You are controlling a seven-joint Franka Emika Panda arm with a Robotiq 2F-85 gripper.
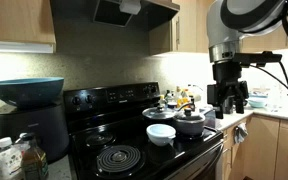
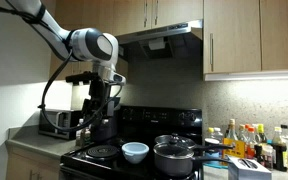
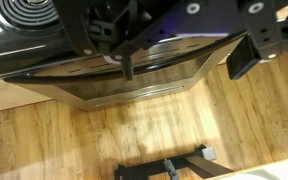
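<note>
My gripper is open, with nothing between its fingers. It hangs in front of the stove, above the wooden floor (image 3: 114, 125). Below it in the wrist view run the oven's front edge and dark handle (image 3: 59, 77). In the first exterior view the gripper (image 1: 229, 103) is to the right of the pots. On the cooktop stand a pale blue-white bowl (image 1: 161, 134) and a metal pot (image 1: 190, 124) with a glass lid; the second exterior view shows the bowl (image 2: 135, 153) beside the pot (image 2: 172, 162).
A large blue bowl (image 1: 29, 92) rests on a dark appliance (image 1: 32, 130) left of the stove, with bottles (image 1: 32, 158) in front. More bottles (image 2: 259, 140) crowd the other counter. The range hood (image 2: 162, 40) hangs overhead. One front burner (image 1: 119, 159) is bare.
</note>
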